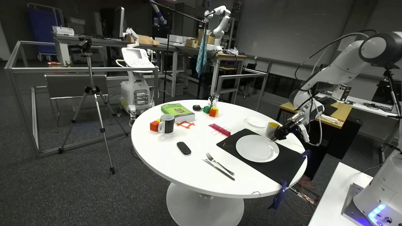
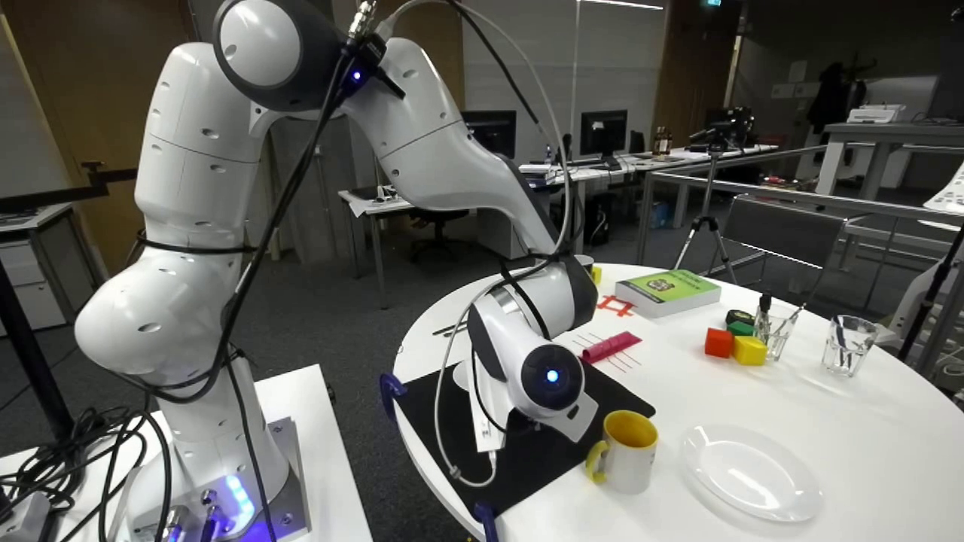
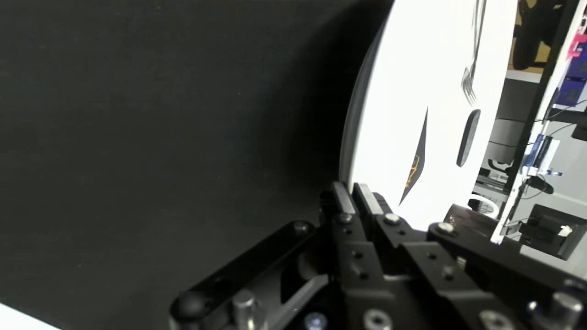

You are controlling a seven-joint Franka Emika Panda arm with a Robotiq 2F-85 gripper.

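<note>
A white plate (image 1: 257, 148) is over the black placemat (image 1: 288, 172), its rim pinched by my gripper (image 1: 273, 139) at the side toward the arm. In the wrist view the plate's edge (image 3: 360, 104) runs down between the fingertips of my gripper, which is shut on it. Dark mat fills the area on one side of the rim. In exterior view 2 the arm hides nearly all of the plate and the gripper's fingers. Whether the plate's underside touches the mat is hard to tell.
Close beside the gripper stands a white mug with yellow inside (image 2: 629, 447), with a clear plate (image 2: 751, 471) past it. Knife (image 1: 218, 169) and fork (image 1: 219, 163) lie to the left of the mat. Blue clamps (image 1: 279, 196) grip the table edge. Open tabletop surrounds the black remote-like object (image 1: 183, 148).
</note>
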